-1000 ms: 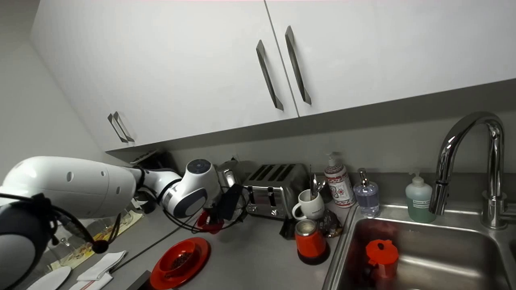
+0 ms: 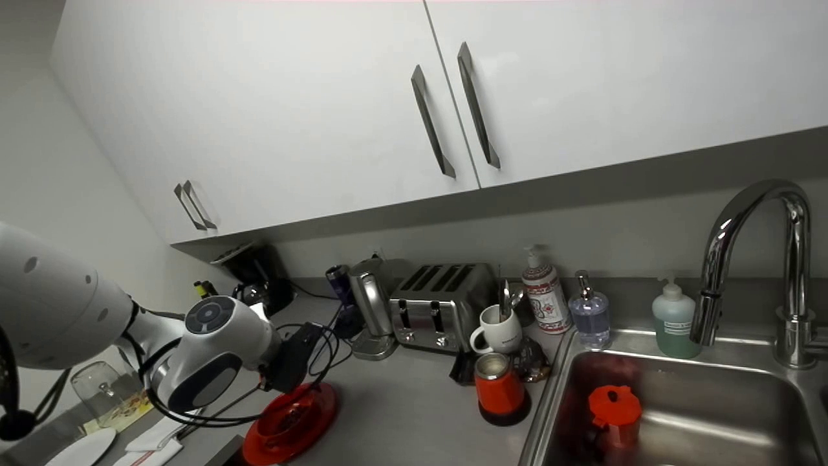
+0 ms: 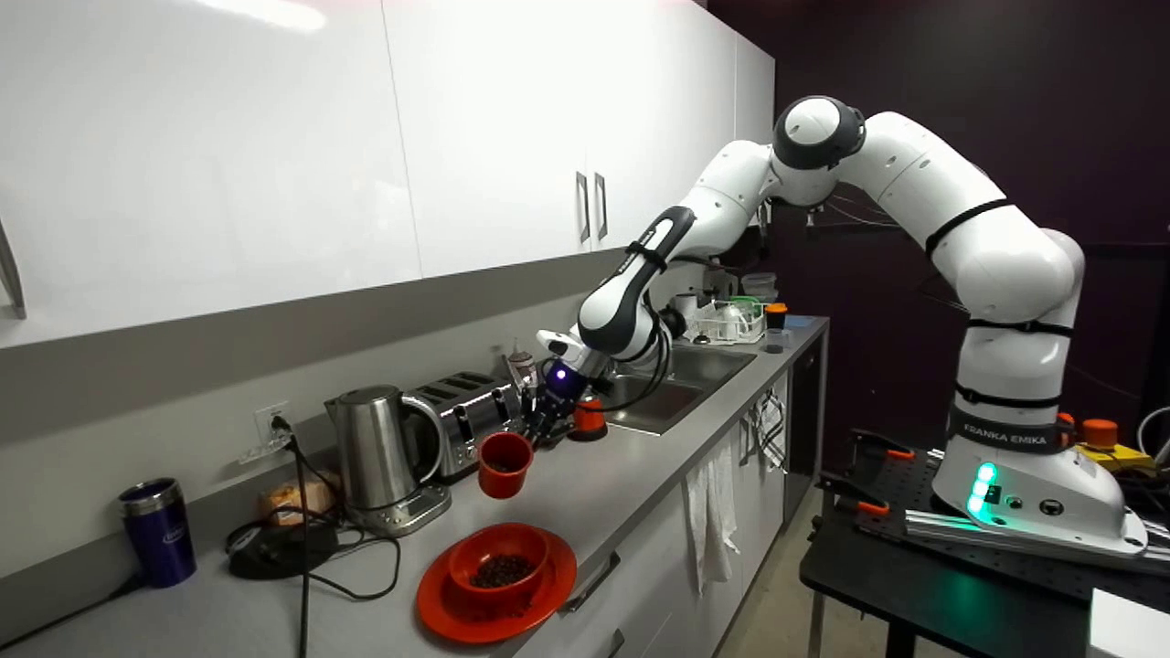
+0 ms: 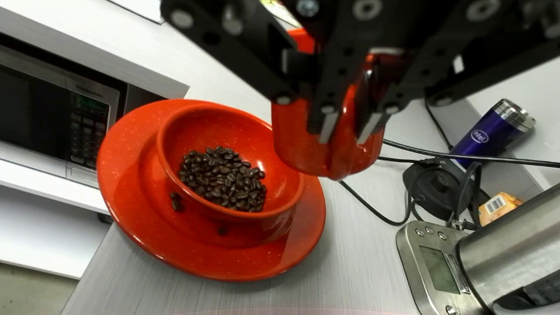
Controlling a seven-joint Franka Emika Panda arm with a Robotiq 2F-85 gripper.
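Note:
A red cup point(image 3: 505, 465) is held above the counter in my gripper, which is shut on its wall. In exterior view 2 the cup leans, its mouth turned toward the camera, with something dark inside. Below it and to one side in the wrist view is a red bowl point(image 4: 252, 131) with a heap of dark coffee beans point(image 4: 223, 178). The bowl rests on a red plate point(image 4: 131, 210), where a few loose beans lie. In exterior view 1 my gripper is over the plate's far side, and the cup cannot be told apart from the red dishes.
A steel kettle point(image 3: 370, 450), a toaster point(image 2: 446, 303) and a purple tumbler point(image 3: 157, 532) line the wall. Black cables point(image 4: 386, 214) trail across the counter near the cup. An orange-red grinder point(image 2: 499, 386) stands by the sink point(image 2: 698, 419). Bare counter point(image 2: 403, 411) lies right of the plate.
In exterior view 1, the arm and gripper have swung left, away from the toaster and toward the plate. The cup, visible below the gripper before, is no longer distinct there. Bowl and plate stayed put.

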